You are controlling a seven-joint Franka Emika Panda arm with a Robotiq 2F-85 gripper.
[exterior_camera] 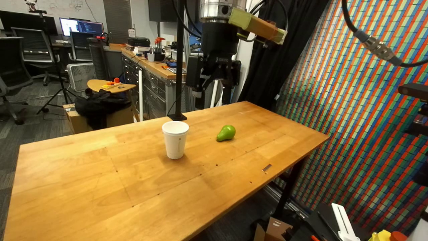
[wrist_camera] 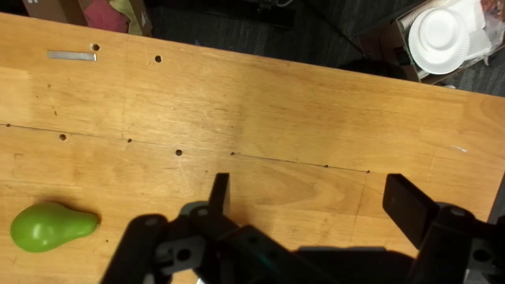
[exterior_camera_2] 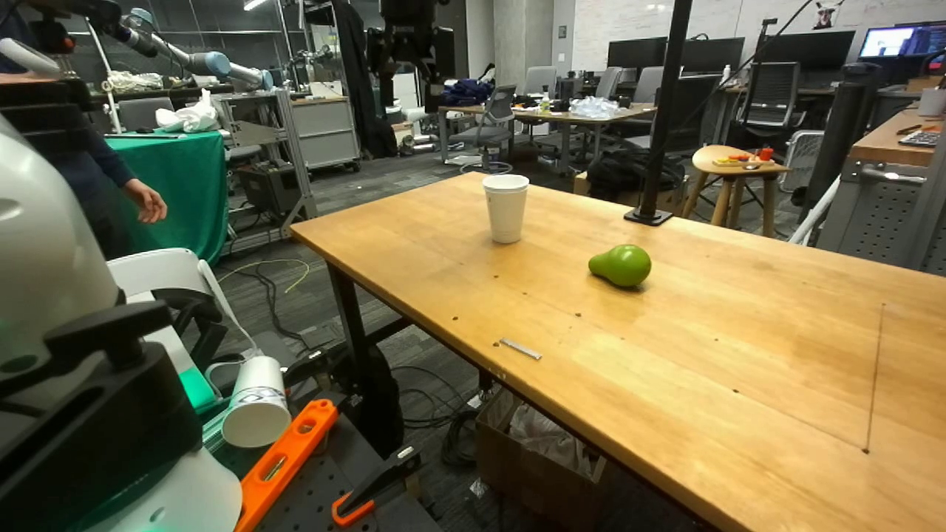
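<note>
My gripper [exterior_camera: 213, 98] hangs high above the table, its fingers wide apart. In the wrist view nothing lies between the two fingertips; only bare wood shows beneath. A white paper cup [exterior_camera: 175, 140] stands upright on the table. To one side of it, a green pear [exterior_camera: 226, 133] lies on its side, also visible as the green pear [wrist_camera: 49, 227] at the lower left of the wrist view. Both the cup [exterior_camera_2: 506, 210] and the pear [exterior_camera_2: 622, 265] are clear of the gripper. In the wrist view the cup is mostly or wholly hidden by the gripper.
A black post [exterior_camera: 178, 80] rises from the table's back edge, close to the gripper. A small metal strip [wrist_camera: 72, 56] lies near the opposite edge. Most of the wooden table [exterior_camera: 120, 180] is bare. Below that edge stands a box with white plates [wrist_camera: 439, 40].
</note>
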